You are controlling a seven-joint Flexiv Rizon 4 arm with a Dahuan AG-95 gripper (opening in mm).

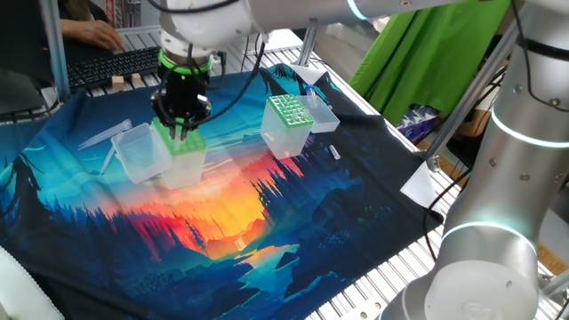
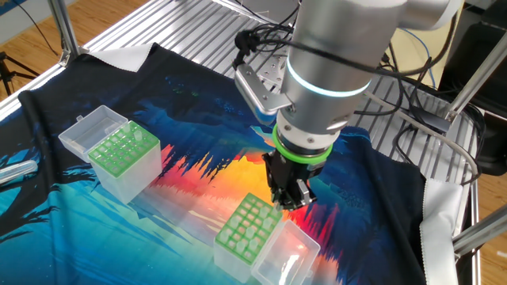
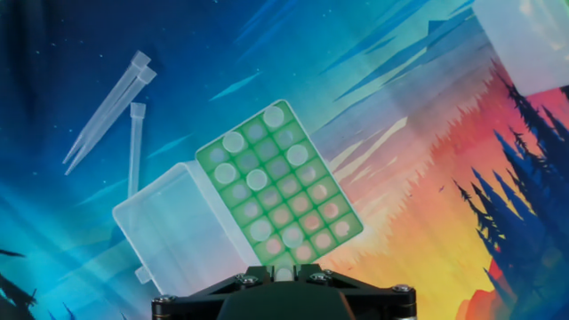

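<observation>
A pipette tip rack (image 3: 311,191) with a green grid top stands upright, its clear lid (image 3: 182,231) hinged open beside it. Several whitish tips sit in its holes; others look empty. My gripper is over the rack's near corner in the wrist view, its fingertips close together. A small pale round shape shows between them, but whether it is gripped or sits in the rack below cannot be told. In exterior view 2 the gripper (image 2: 291,207) hangs by the edge of that rack (image 2: 247,229). A second green-topped rack (image 1: 289,124) stands apart, also with its lid open.
Loose pipette tips (image 3: 111,111) lie on the printed cloth beyond the open lid. A small pale piece (image 1: 334,152) rests near the second rack. Bare cloth (image 1: 240,240) spreads across the front. A keyboard (image 1: 116,67) and a person's hand (image 1: 93,34) are at the back left.
</observation>
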